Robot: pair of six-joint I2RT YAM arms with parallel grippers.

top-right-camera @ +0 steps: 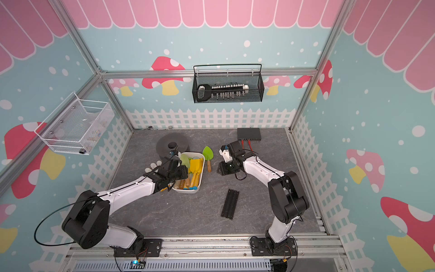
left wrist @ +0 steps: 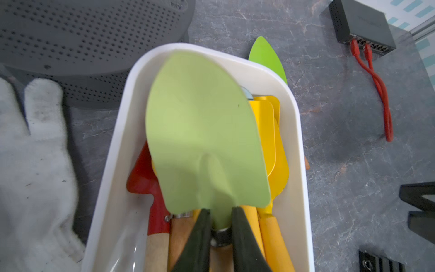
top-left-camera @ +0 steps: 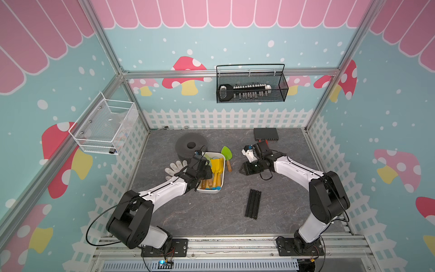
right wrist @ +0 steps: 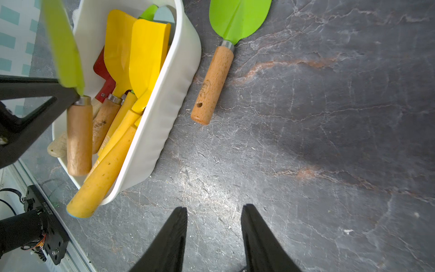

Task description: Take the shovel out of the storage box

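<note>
My left gripper is shut on the neck of a pale green shovel, raised over the white storage box; its wooden handle [right wrist: 79, 136] shows below the fingers in the right wrist view. Yellow, red and wooden-handled tools fill the box. Another green shovel [right wrist: 240, 18] lies on the table just right of the box. My right gripper is open above the table, right of the box, with nothing between its fingers.
A grey round object [top-left-camera: 183, 145] and a white glove [left wrist: 34, 172] are behind and left of the box. A black device with red cables [left wrist: 358, 29] is at back right, a black strip [top-left-camera: 253, 204] in front. Wire baskets hang on the walls.
</note>
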